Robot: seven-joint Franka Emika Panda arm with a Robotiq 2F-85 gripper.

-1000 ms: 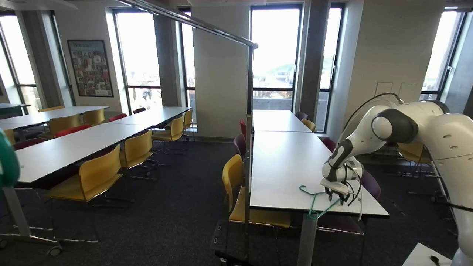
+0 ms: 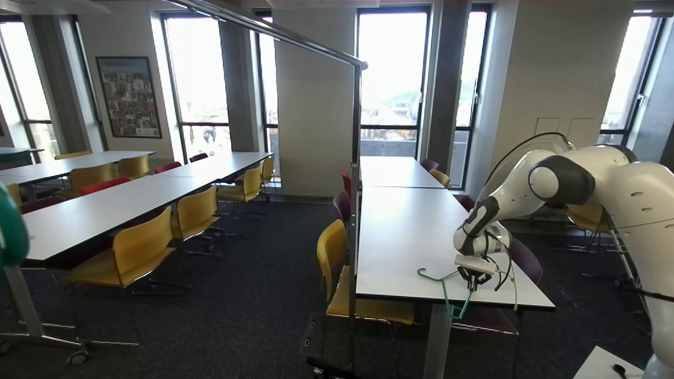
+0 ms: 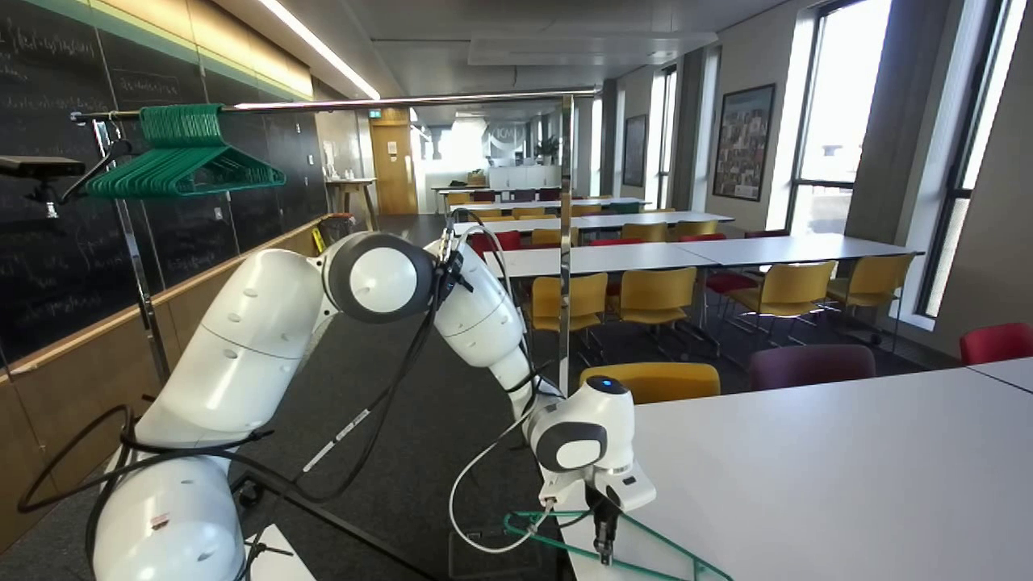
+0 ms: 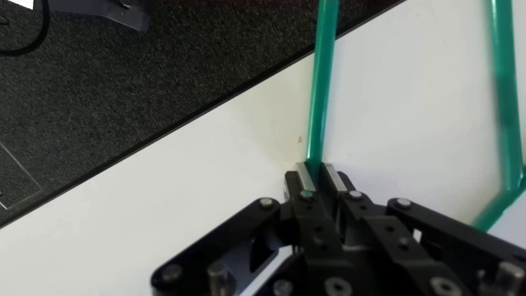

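A green hanger (image 2: 445, 291) lies at the near edge of the white table (image 2: 404, 252), one end sticking out past that edge and its hook pointing left in exterior view 1. In the wrist view, one green bar of the hanger (image 4: 321, 84) runs down between the fingertips, and my gripper is shut on it. A second green bar stands apart to the right there. Seen from exterior view 2, my gripper (image 3: 605, 557) points down at the table's edge with the hanger (image 3: 668, 542) passing by it; part of the hanger is cut off below.
A metal rack's upright post (image 2: 355, 189) stands at the table's left side, its rail overhead. Several green hangers (image 3: 194, 160) hang at the rail's far left. A yellow chair stands at the table's left side. The tabletop behind the arm is clear.
The gripper has shut on the hanger's bar and shifted slightly left in exterior view 1. The hanger has shifted too, its hook further left and its overhanging end lower.
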